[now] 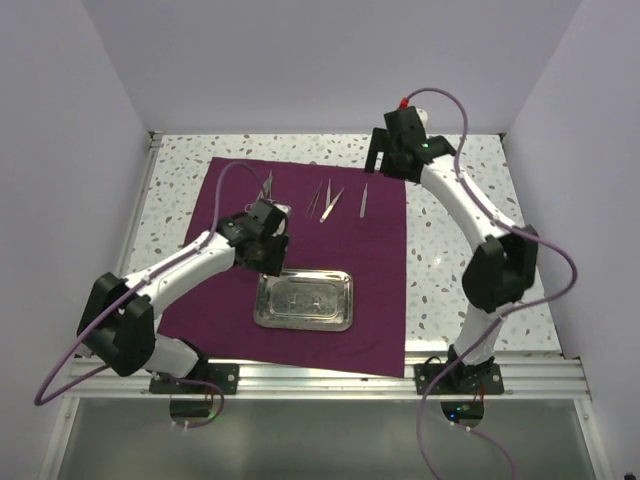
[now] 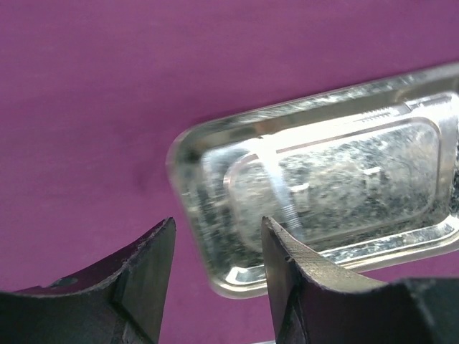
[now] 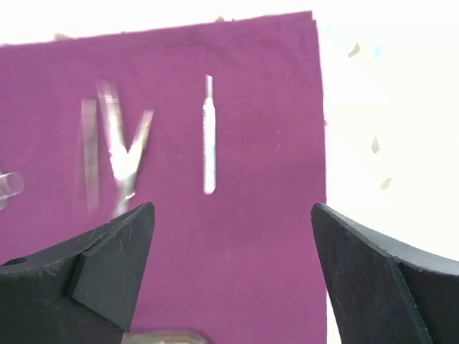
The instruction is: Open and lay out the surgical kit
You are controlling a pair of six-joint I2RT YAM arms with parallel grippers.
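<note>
An empty steel tray (image 1: pixel 304 299) lies on the purple cloth (image 1: pixel 360 320). Over its upper left corner is my left gripper (image 1: pixel 274 262), its fingers apart with nothing between them; in the left wrist view the tray (image 2: pixel 323 193) fills the right half. My right gripper (image 1: pixel 380 150) hangs open and empty near the cloth's upper right corner. Below it a scalpel (image 1: pixel 364 200) lies alone, also seen as a white-looking scalpel (image 3: pixel 209 147) in the right wrist view. Left of it lie tweezers (image 1: pixel 333 205) and other slim instruments. Scissors or clamps are partly hidden behind the left arm.
A speckled white table surface (image 1: pixel 470 180) borders the cloth, with clear room at the right. The cloth below and around the tray is bare. Grey walls stand at left, back and right.
</note>
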